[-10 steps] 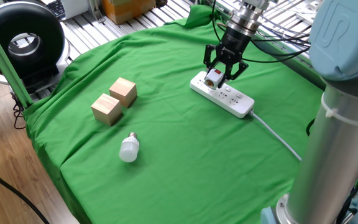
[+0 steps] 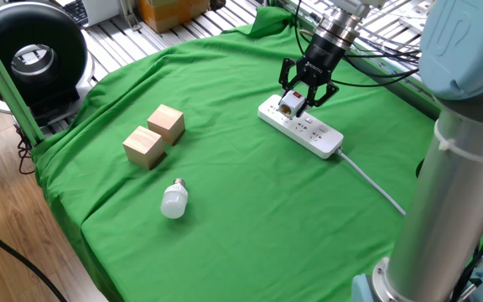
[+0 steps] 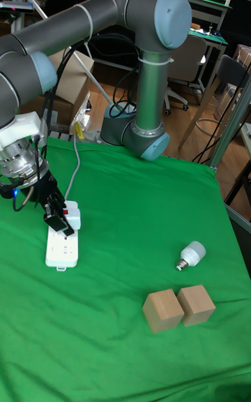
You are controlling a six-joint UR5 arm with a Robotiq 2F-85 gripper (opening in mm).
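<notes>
My gripper is at the far right part of the cloth, its black fingers on both sides of a white lamp-socket adapter with a red switch and a round brass-lined opening. Shut on it, the gripper holds the adapter over the rear-left end of a white power strip. Whether its pins sit in the strip's outlets is hidden. From the opposite side, the adapter appears close against the strip. A white bulb with a metal screw base lies on its side, away from the gripper.
Two wooden blocks stand close together on the green cloth, left of the strip. The strip's white cable runs toward the arm's base. Bare cloth lies between bulb and strip.
Over the last second, my gripper and the adapter shifted slightly to the right, and the power strip shifted a little with them. The bulb and blocks stayed put.
</notes>
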